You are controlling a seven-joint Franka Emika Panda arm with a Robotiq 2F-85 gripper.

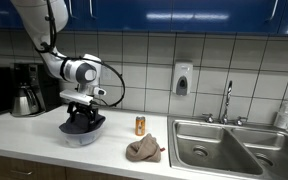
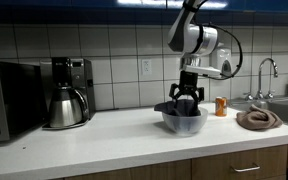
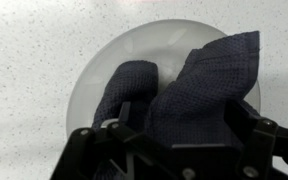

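A dark waffle-textured cloth lies bunched in a pale, translucent bowl, its upper corner reaching over the rim in the wrist view. The bowl stands on the counter beneath the arm in exterior view 1, and some of the cloth pokes above its left rim in exterior view 2. Right over the bowl is my gripper, pointing down with its fingers apart. Folds of the cloth lie below and between its fingers; how deep the fingertips reach is hard to tell.
To the bowl's right are an orange can and a brown cloth, with the double sink beyond. A coffee maker stands at the back left. White counter lies clear left of the bowl.
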